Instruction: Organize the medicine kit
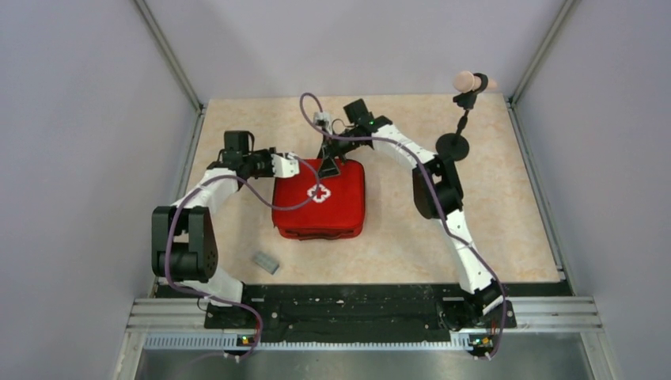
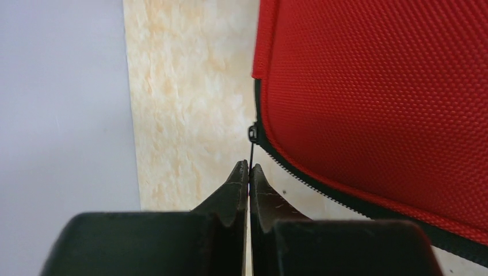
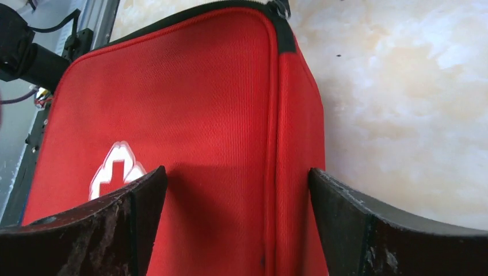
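Observation:
The red medicine kit [image 1: 319, 215], with a white cross on its lid, lies closed in the middle of the table. At its left side, my left gripper is shut on the thin dark zipper pull [image 2: 251, 152], which runs from the slider [image 2: 253, 133] on the kit's black zipper. Over the kit's far part is my right gripper, its fingers open. In the right wrist view one finger [image 3: 151, 187] lies over the lid and the other [image 3: 328, 187] past the side edge, with the red fabric showing between them.
A small grey block [image 1: 266, 262] sits near the front left. At the back right stands a black stand [image 1: 453, 146] with a round pinkish top. The right half of the table is mostly bare apart from my right arm.

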